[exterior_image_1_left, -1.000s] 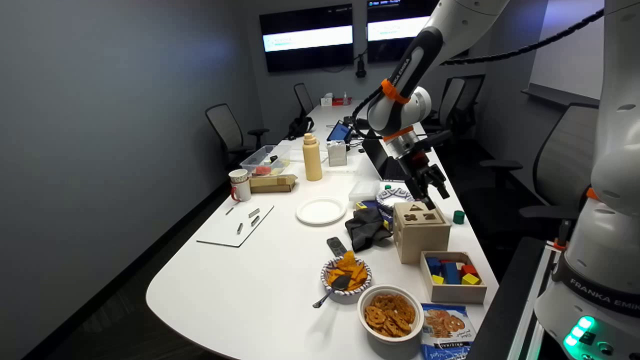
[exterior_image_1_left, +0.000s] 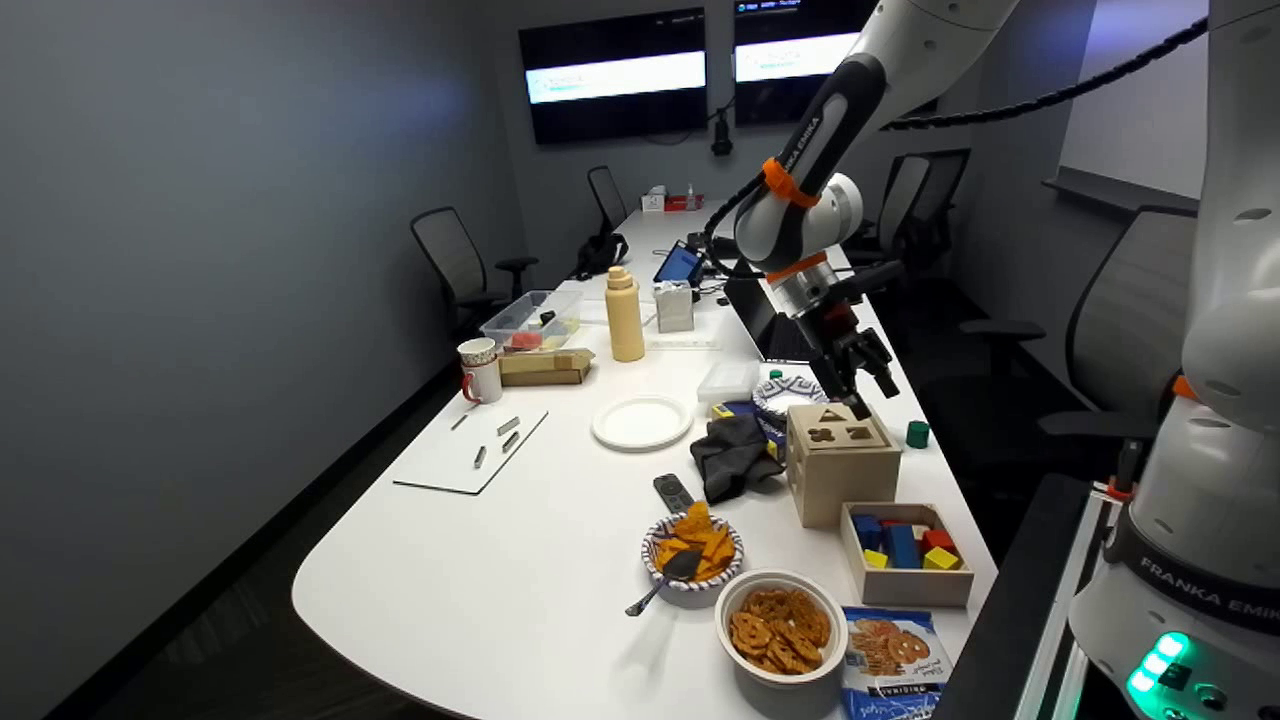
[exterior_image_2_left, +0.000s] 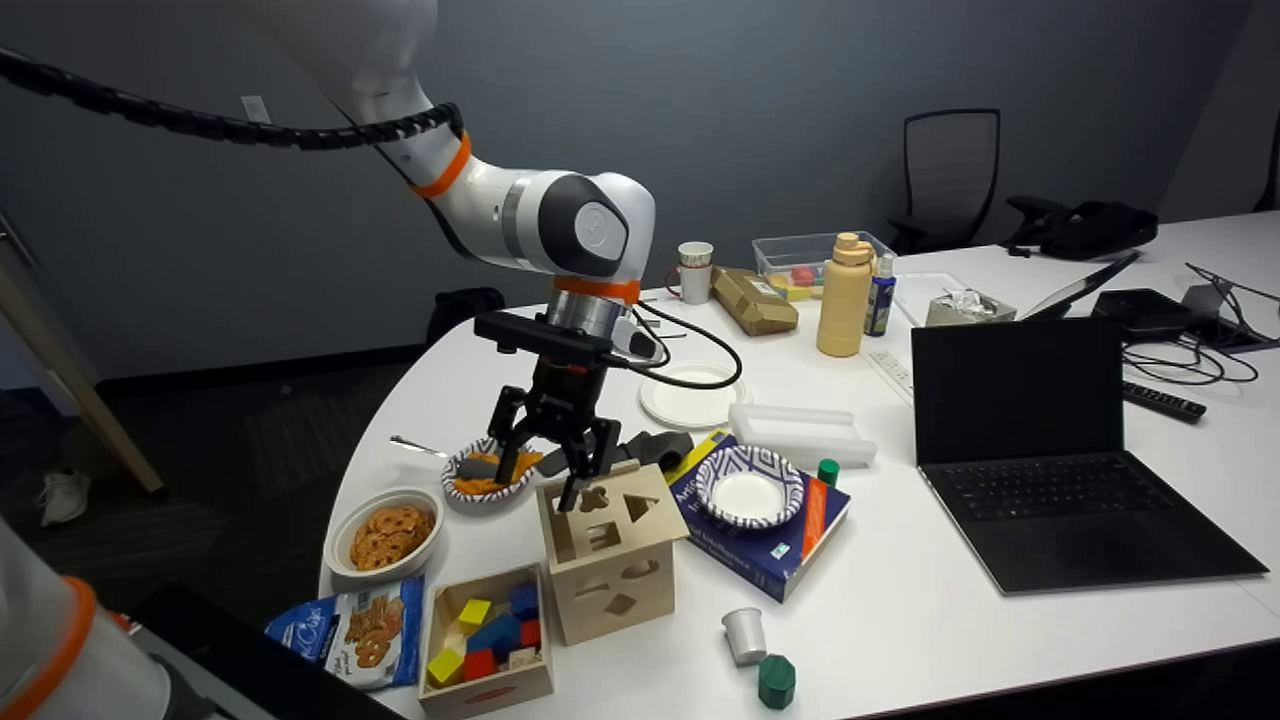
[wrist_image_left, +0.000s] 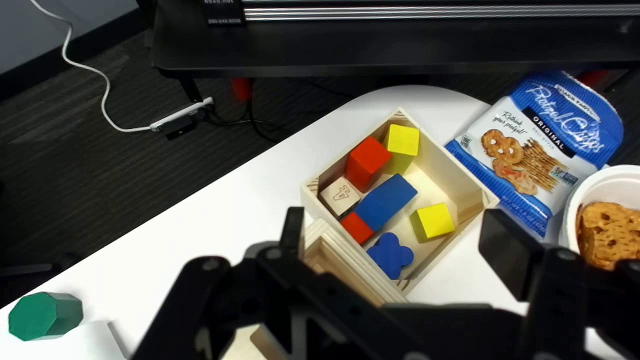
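Note:
My gripper (exterior_image_2_left: 540, 480) stands open above the wooden shape-sorter box (exterior_image_2_left: 618, 600), with nothing between its fingers. Cut-out holes show in the sorter's top and side. In the wrist view, the fingertips (wrist_image_left: 294, 228) are spread wide on either side of an open wooden tray (wrist_image_left: 462, 174), which lies on the table beside the sorter. Inside that tray are a blue clover block (wrist_image_left: 390, 255), a blue oblong block (wrist_image_left: 385, 202), red blocks (wrist_image_left: 367, 162), yellow blocks (wrist_image_left: 433, 221) and a plain cube (wrist_image_left: 340, 197). A green block (exterior_image_2_left: 776, 680) sits apart on the table beside a small cup (exterior_image_2_left: 744, 635).
Close by stand a pretzel bowl (exterior_image_1_left: 781, 629), a chip bowl (exterior_image_1_left: 692, 552) with a spoon, a snack bag (exterior_image_1_left: 896, 660), a dark cloth (exterior_image_1_left: 733, 458) and a book (exterior_image_2_left: 768, 554) under a patterned bowl (exterior_image_2_left: 750, 486). A laptop (exterior_image_2_left: 1080, 480) lies farther off. The table's left front is clear.

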